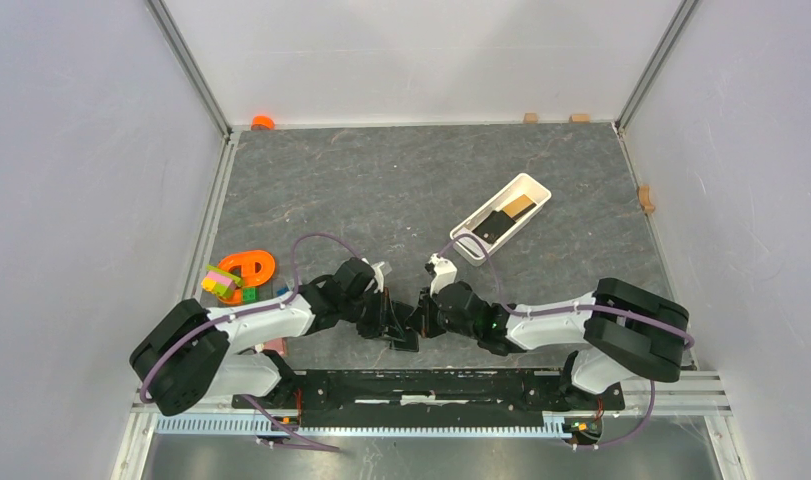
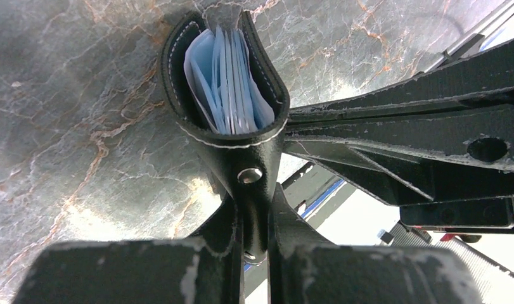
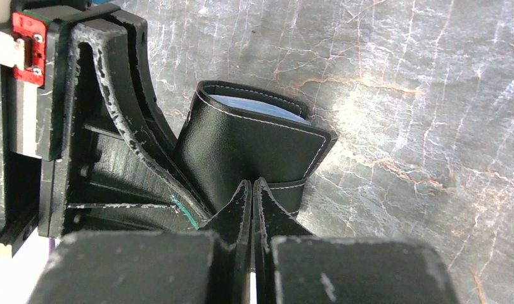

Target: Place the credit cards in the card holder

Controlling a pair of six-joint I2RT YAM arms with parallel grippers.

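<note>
A black leather card holder [image 2: 251,183] with light stitching shows in the left wrist view. Its top gapes, and a stack of thin whitish-blue leaves or cards [image 2: 229,82] stands inside. My left gripper is shut on the holder's lower part, off the table. In the right wrist view the holder [image 3: 241,149] appears broadside, with the left gripper's finger [image 3: 134,139] along its left side. My right gripper is shut, its tips in front of the holder's face; nothing shows between them. I cannot tell whether they touch it.
A white tray [image 1: 459,238] at the right back holds a tan piece [image 1: 518,207] and a black piece [image 1: 494,227]. Orange and coloured toy pieces [image 1: 249,268] lie at the left. The table's back middle is free. Both arms nearly meet at the front.
</note>
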